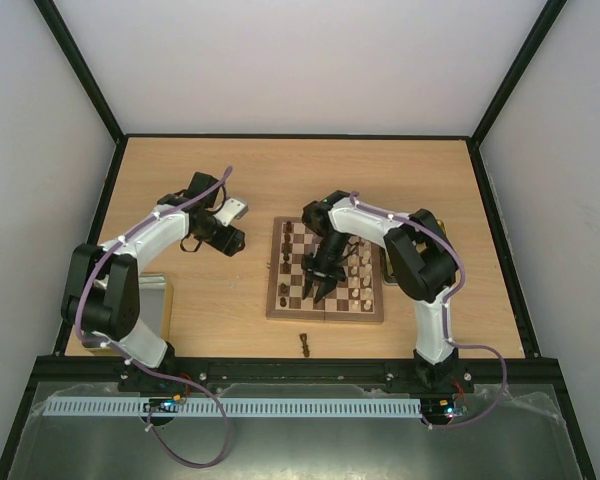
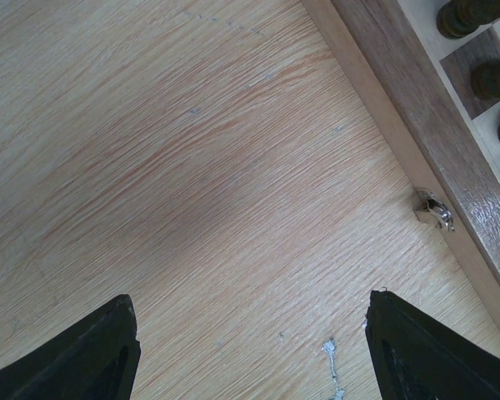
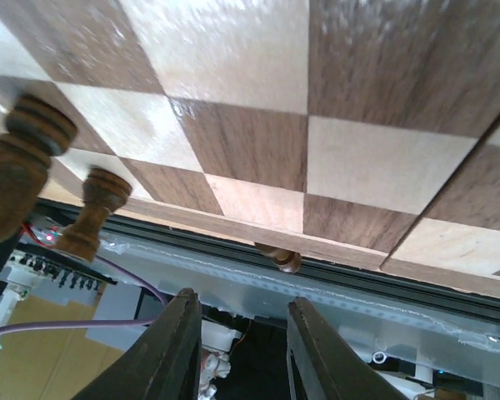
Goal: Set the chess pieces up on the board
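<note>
The chess board lies open on the table, dark pieces along its left side and light pieces on its right. One dark piece lies off the board, by the table's front edge; in the right wrist view its end shows past the board's rim. Over the board's front half, my right gripper has its fingers apart, nothing between them. Two dark pieces stand left of it, the nearer one upright on its square. Left of the board, my left gripper hangs open and empty above bare wood.
A metal clasp sticks out from the board's left side. At the left stands a tray beneath the left arm. Another container, mostly hidden by the right arm, stands right of the board. The table behind the board is clear.
</note>
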